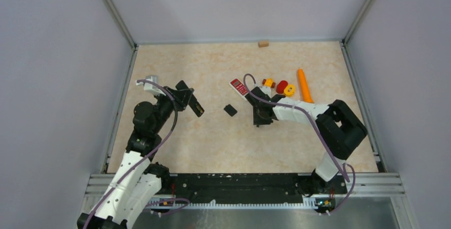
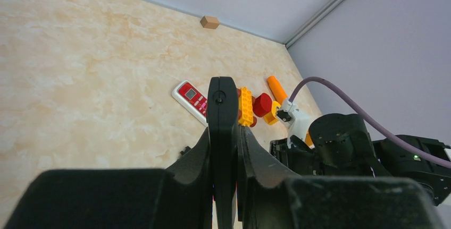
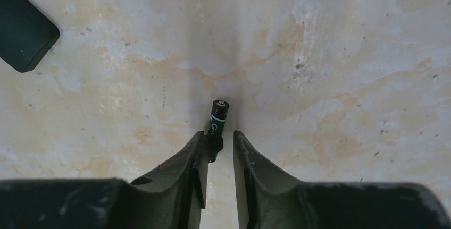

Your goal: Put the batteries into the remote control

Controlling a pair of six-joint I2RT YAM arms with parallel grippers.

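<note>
My left gripper point(image 1: 186, 93) is shut on a long black object point(image 2: 222, 107), likely the remote's body, held raised at the left. My right gripper points down at a small dark battery point(image 3: 217, 113) on the table, its fingers part open around the near end; whether they touch it I cannot tell. A black flat piece point(image 3: 21, 32) lies nearby, also visible in the top view point(image 1: 230, 110).
A red-and-white remote point(image 1: 237, 87) lies behind the right gripper, with yellow and red toys point(image 1: 282, 86) and an orange cylinder point(image 1: 303, 84) to its right. A small wooden block point(image 1: 263, 43) is at the back. The front middle of the table is clear.
</note>
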